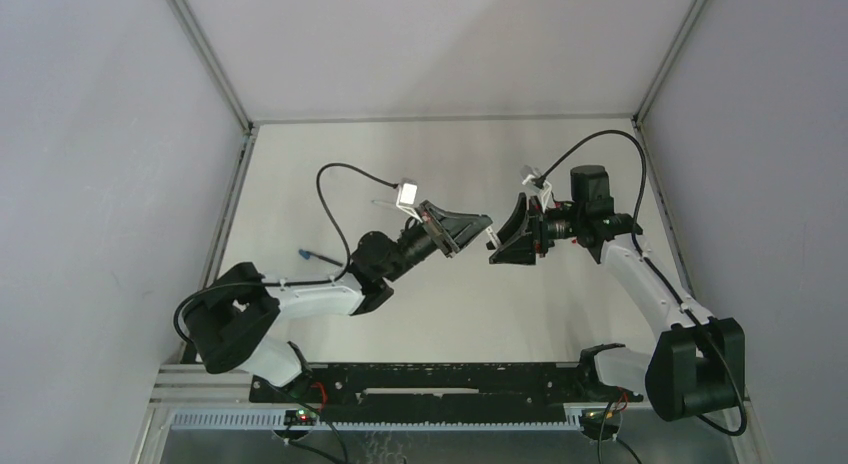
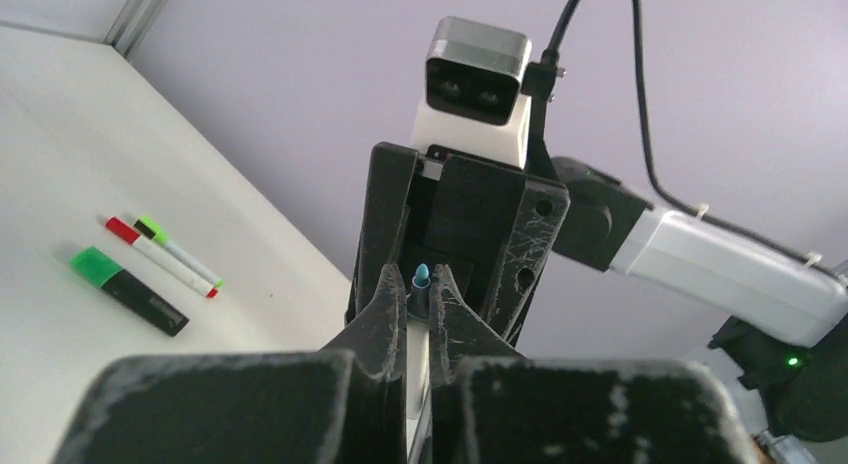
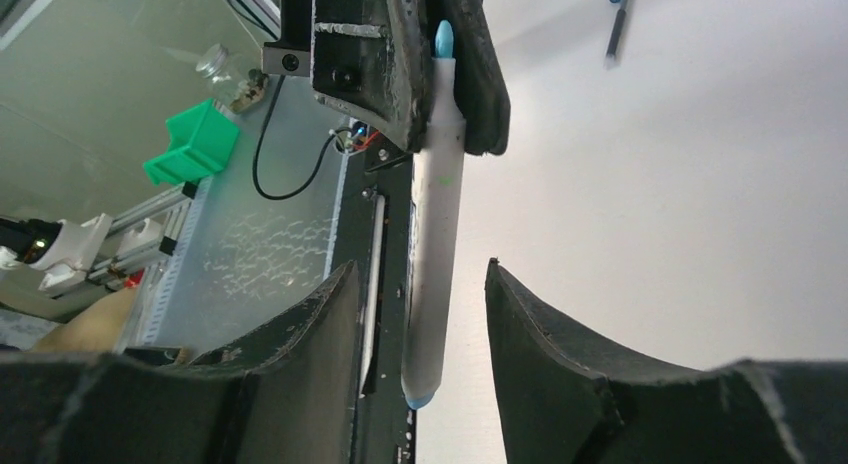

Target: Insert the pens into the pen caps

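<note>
A white pen with a blue nib and blue tail hangs between my two arms. My left gripper is shut on it close to the nib. In the right wrist view its body runs down between the spread fingers of my right gripper, with gaps on both sides. That right gripper stands open, facing the left one. On the table at left, a blue cap sits at the end of a dark pen. Another pale pen lies partly behind the left wrist camera.
On the right of the table lie a green-and-black marker, a red-and-white marker and a slim white marker with green ends. The front middle of the white table is clear.
</note>
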